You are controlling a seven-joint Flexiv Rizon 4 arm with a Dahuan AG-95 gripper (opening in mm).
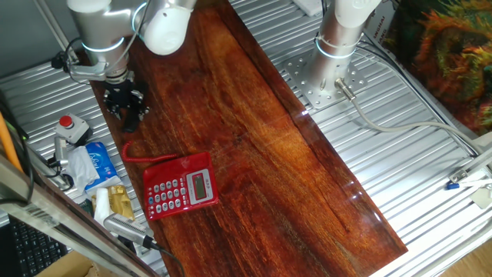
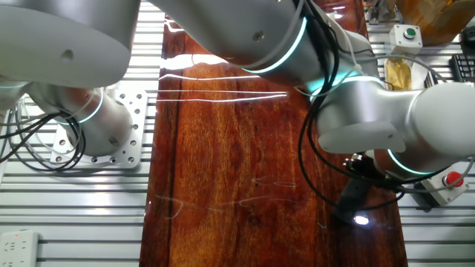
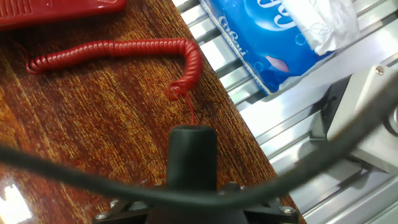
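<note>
A red desk phone [image 1: 181, 185] with grey keys and a small display lies on the wooden table; in the wrist view only an edge of its red body [image 3: 56, 11] shows. Its coiled red cord [image 3: 112, 48] bends round and runs as a thin red end to a dark, elongated handset [image 3: 193, 155]. My gripper [image 1: 125, 102] appears shut on this handset, which juts out from it towards the phone. Exterior view 2 shows the dark handset [image 2: 353, 196] below the arm. Black cable crosses the wrist view, partly hiding the fingers and their contact.
A blue tissue pack [image 1: 98, 165] and a box with a red button [image 1: 71, 128] stand beside the table's left edge. My arm's base [image 1: 327, 81] is mounted off the right side. The table's middle and right are clear.
</note>
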